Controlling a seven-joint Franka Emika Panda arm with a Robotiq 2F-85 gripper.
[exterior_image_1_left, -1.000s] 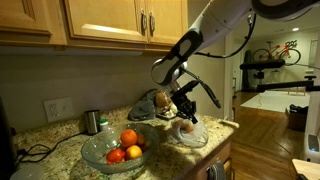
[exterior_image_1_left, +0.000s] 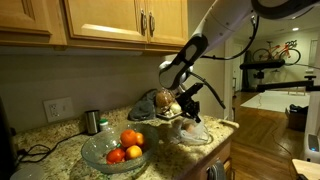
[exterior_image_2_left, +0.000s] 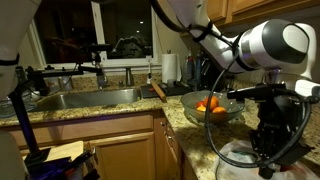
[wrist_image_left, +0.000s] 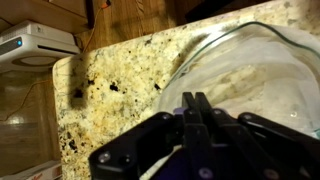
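Observation:
My gripper is shut above a clear, see-through container or plastic bag (wrist_image_left: 235, 75), and nothing shows between its fingers. In exterior view 1 the crumpled-looking clear plastic (exterior_image_1_left: 188, 134) rests near the counter's front edge, with the gripper (exterior_image_1_left: 191, 118) right over it. Whether the fingertips touch it I cannot tell. Something orange-brown seems to lie inside. A clear glass bowl (exterior_image_1_left: 92, 151) holds several orange and red fruits (exterior_image_1_left: 129, 138) toward the near left end of the counter.
A metal canister (exterior_image_1_left: 92, 122) and cables stand along the wall behind the bowl. Baskets (exterior_image_1_left: 163, 98) sit at the back, close to the arm. Upper cabinets (exterior_image_1_left: 120, 20) overhang the counter. Speckled counter (wrist_image_left: 105, 92) lies bare beside the plastic.
The arm has shifted slightly to the right and its gripper a little upward in exterior view 1. The fruit bowl has stayed in place.

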